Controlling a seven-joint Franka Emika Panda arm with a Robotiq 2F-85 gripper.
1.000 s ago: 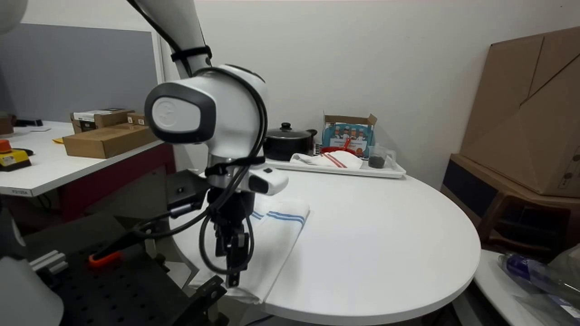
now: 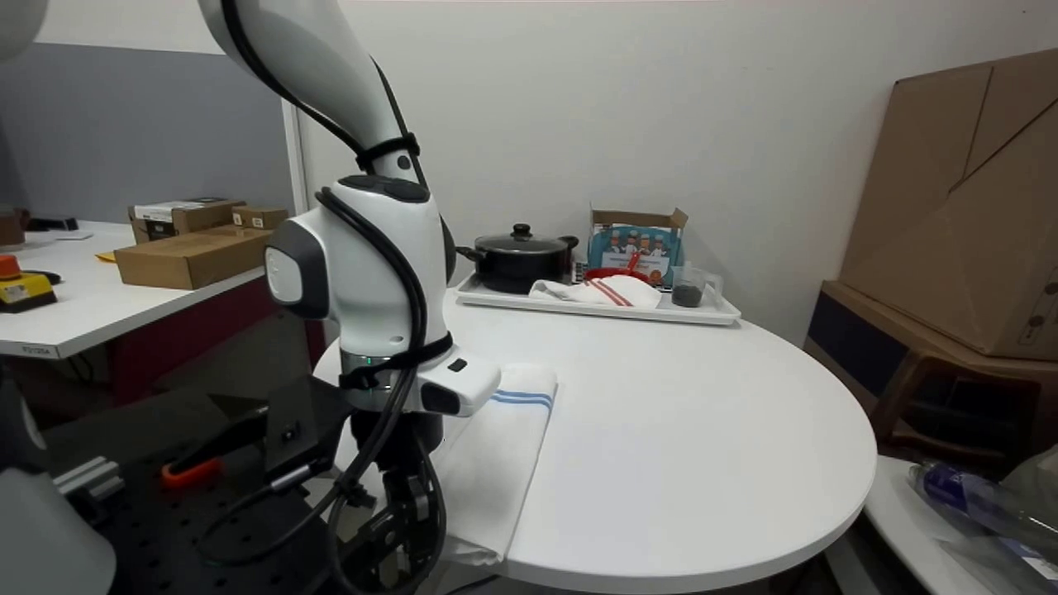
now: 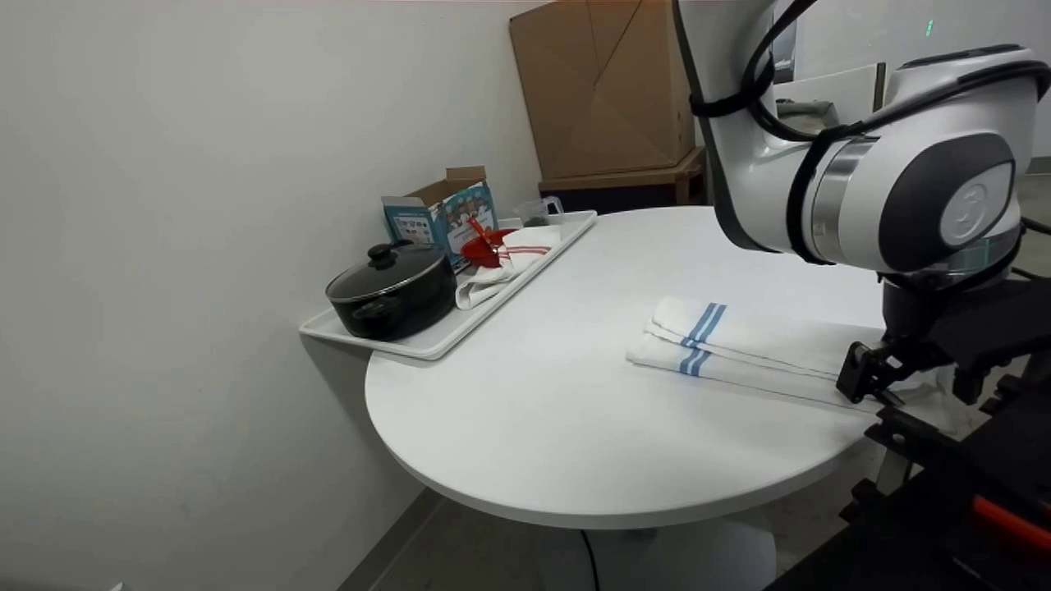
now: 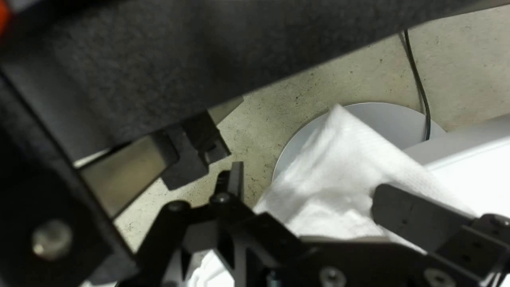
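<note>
A folded white towel (image 2: 496,466) with blue stripes lies at the near left of the round white table. In the second exterior view the towel (image 3: 749,345) shows its striped, layered end towards the table's middle. My gripper is open at the towel's other end, by the table's edge. A white corner of the towel (image 4: 349,167) shows between the spread fingers in the wrist view and sticks out past the table's edge. Whether either finger touches the cloth, I cannot tell. Cables and the wrist partly cover the gripper (image 2: 402,545) in the first exterior view.
At the table's back, a white tray (image 2: 714,314) bears a lidded black pot (image 2: 521,259), a red-striped cloth (image 2: 620,289), a red pan, a box and a clear cup. A dark perforated platform (image 2: 188,516) adjoins the near left. The table's middle and right are bare.
My wrist and gripper have moved towards the near edge of the table and tilted. The towel's near end has shifted slightly to the right in the first exterior view.
</note>
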